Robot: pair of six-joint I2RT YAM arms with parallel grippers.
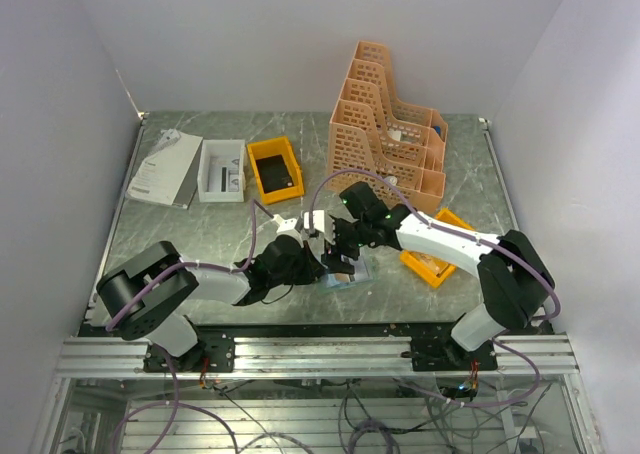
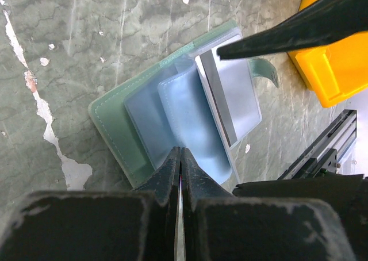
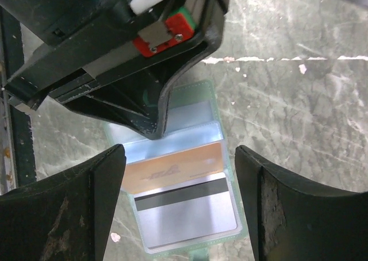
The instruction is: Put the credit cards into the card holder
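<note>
The card holder, pale green with clear blue pockets, lies open on the table, also in the right wrist view (image 3: 201, 97). A silver card with a black stripe (image 3: 181, 215) and a tan card (image 3: 172, 168) sit in it. My left gripper is shut on the holder at its edge; what exactly lies between the fingertips is hidden. My right gripper hangs above the holder, open, its fingers either side of the cards in view.
Beside the holder at right is a yellow tray (image 1: 430, 269). Behind stand a tan rack (image 1: 385, 134), a yellow tray (image 1: 290, 156), a white box (image 1: 205, 169) and papers (image 1: 160, 169).
</note>
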